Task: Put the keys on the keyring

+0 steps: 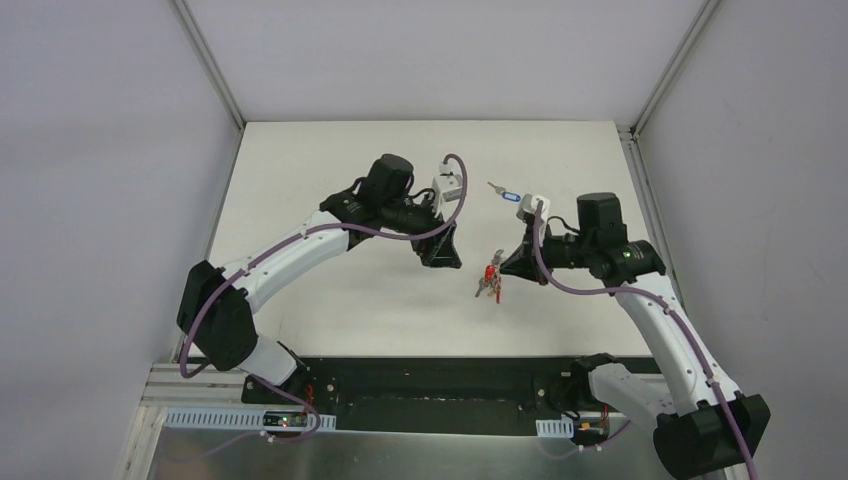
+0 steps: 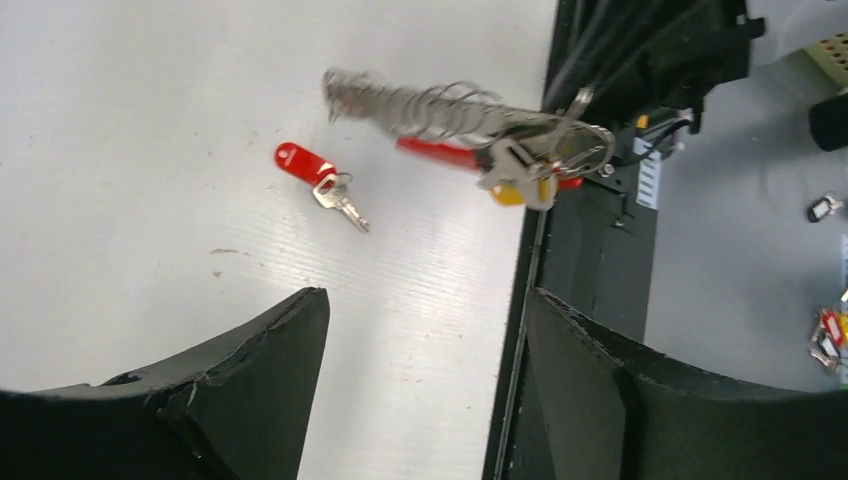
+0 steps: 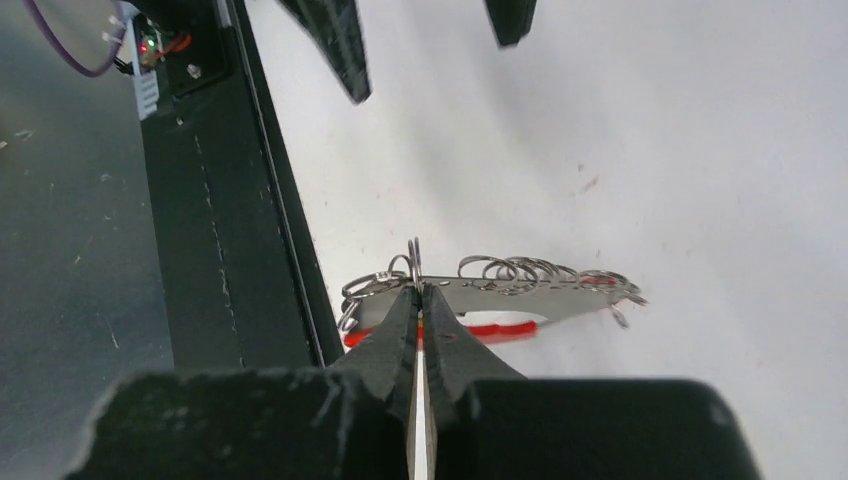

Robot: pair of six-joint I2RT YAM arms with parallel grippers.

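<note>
Dangling from the shut fingertips of my right gripper (image 1: 503,268) is the keyring bunch (image 2: 516,172): wire rings, keys and red and yellow tags, partly blurred in both wrist views. My left gripper (image 1: 441,255) stands open, empty, to the left of it. In the left wrist view a key (image 2: 340,203) with a red tag (image 2: 300,161) lies on the table below. Another key with a blue tag (image 1: 510,196) lies toward the back of the table, seen in the top view.
The white tabletop (image 1: 310,170) is mostly clear, especially at the back and left. Its dark front edge (image 3: 240,250) runs close beside the hanging bunch. Walls stand at the back and both sides.
</note>
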